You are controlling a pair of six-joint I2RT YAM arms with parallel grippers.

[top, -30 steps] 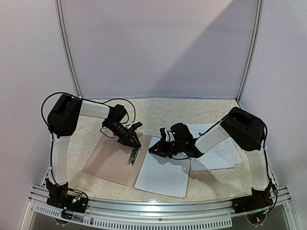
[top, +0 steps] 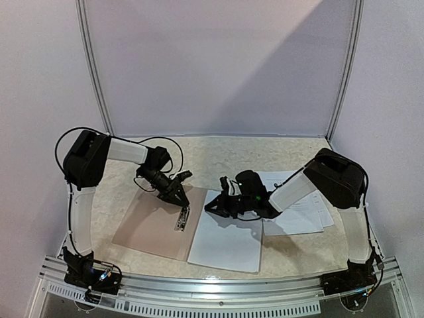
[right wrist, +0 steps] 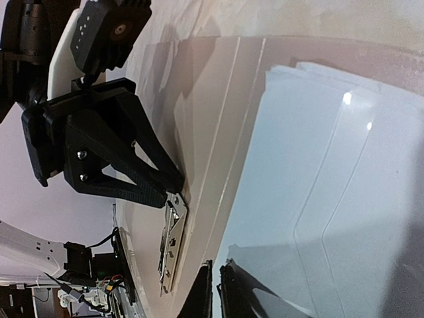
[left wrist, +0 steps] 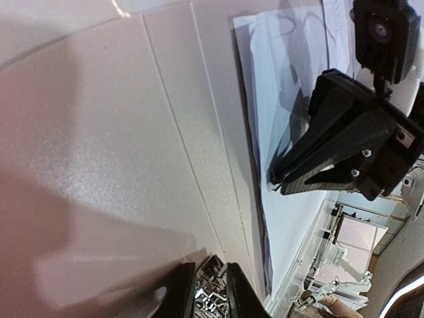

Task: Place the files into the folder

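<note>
The beige folder point(top: 142, 228) lies spread open on the table. Its metal clip point(top: 181, 221) is fixed near the fold, and my left gripper point(top: 185, 203) is shut on the clip's far end. White files point(top: 225, 248) lie on the folder's right half, their left edge close to the fold and apart from the clip. Low over that left edge is my right gripper, its fingers together and nothing visible between them. In the left wrist view the right fingertips point(left wrist: 278, 177) are at the files' edge; whether they press on the sheet is unclear.
More printed sheets point(top: 298, 215) lie to the right, partly under the right arm. Bare table point(top: 265, 149) shows behind the arms. The two grippers are close together at the fold. A metal rail point(top: 218, 286) runs along the front.
My left gripper has shifted slightly left, at the clip. The files' near edge has slid a little to the right. The right arm looks still.
</note>
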